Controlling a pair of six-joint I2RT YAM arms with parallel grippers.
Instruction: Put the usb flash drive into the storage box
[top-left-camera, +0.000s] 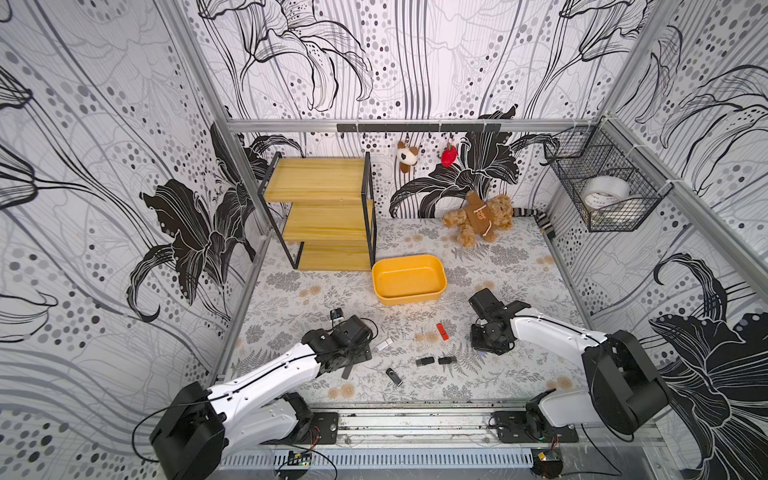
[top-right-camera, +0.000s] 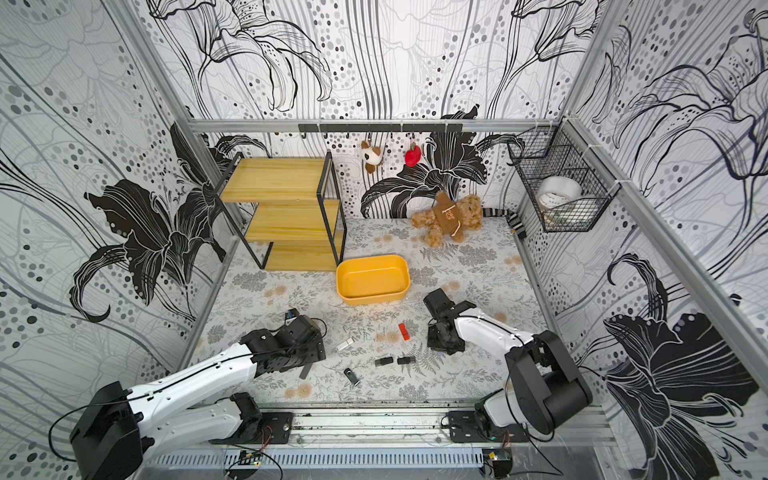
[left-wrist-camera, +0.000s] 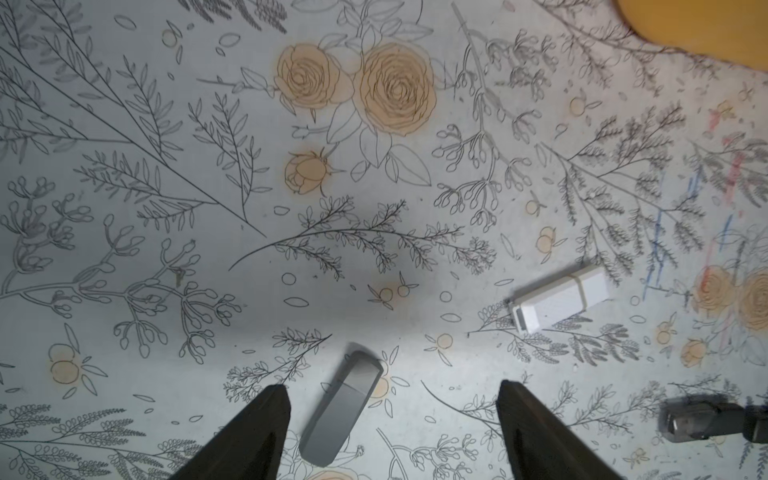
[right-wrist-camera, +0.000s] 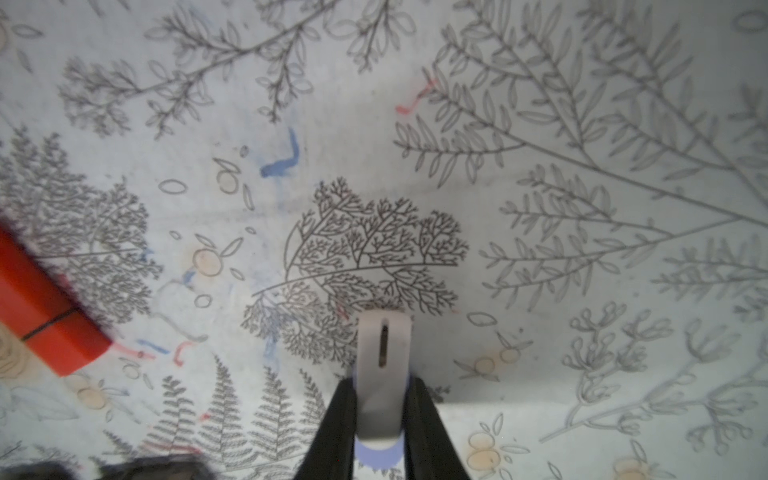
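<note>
My right gripper is shut on a pale grey and lilac flash drive (right-wrist-camera: 382, 344), low over the table. Its slotted end pokes out past the fingertips. At the left, my left gripper stands open above the table, nothing held. A dark grey flash drive (left-wrist-camera: 342, 409) lies slanted below it, nearer the left finger, apart from both fingers. To the right of the fingers is a white flash drive (left-wrist-camera: 560, 299). The yellow storage box (top-left-camera: 409, 297) stands empty behind both grippers, near the table's middle.
Between the arms lie a red drive (top-left-camera: 442, 331), two black drives (top-left-camera: 425, 361) and a black-and-silver one (top-left-camera: 393, 376). A wooden shelf (top-left-camera: 328, 256) rises left of the box. A teddy bear (top-left-camera: 480, 217) sits at the back. The table between bear and right arm is clear.
</note>
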